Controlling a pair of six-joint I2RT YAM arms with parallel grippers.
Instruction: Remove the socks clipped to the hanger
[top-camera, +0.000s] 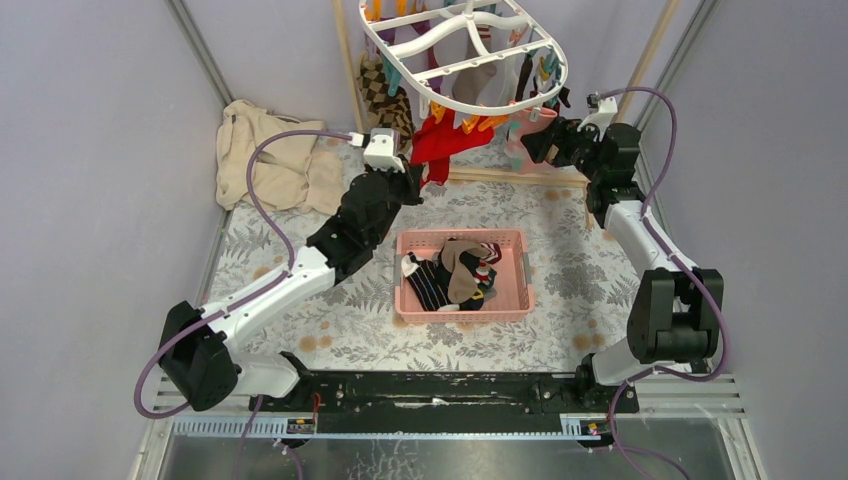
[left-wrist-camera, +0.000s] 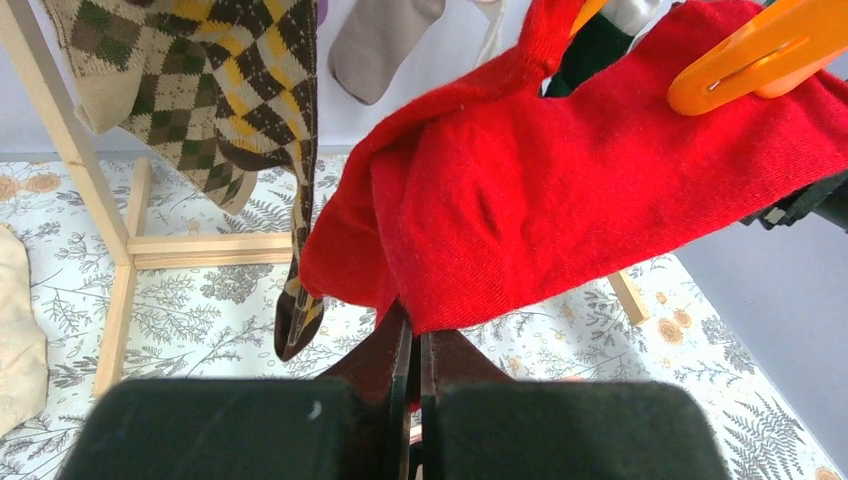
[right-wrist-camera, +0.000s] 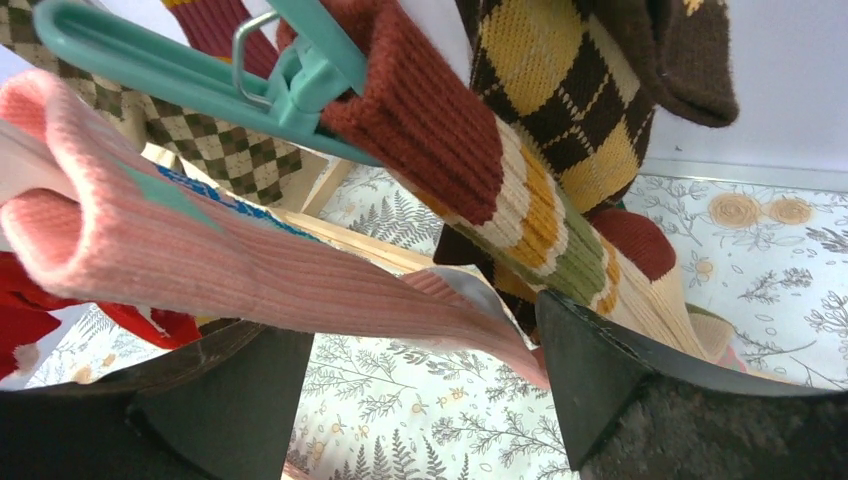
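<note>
From the white hanger (top-camera: 470, 55) at the top several socks hang in coloured clips. A red sock (left-wrist-camera: 530, 190) is held up by orange clips (left-wrist-camera: 750, 60); its lower end is pinched in my left gripper, which is shut. In the right wrist view a pink sock (right-wrist-camera: 260, 270) stretches slantwise across the space between the fingers of my right gripper, which stands open. Just behind it hangs a striped sock (right-wrist-camera: 540, 190) with a dark red cuff, beside a teal clip (right-wrist-camera: 310, 80). Where the pink sock's toe ends is hidden by the right finger.
A pink basket (top-camera: 410, 305) holding several socks stands on the patterned floor below the hanger. Beige cloth (top-camera: 275, 160) lies at the back left. Wooden stand poles (top-camera: 650, 45) rise on both sides. The floor around the basket is clear.
</note>
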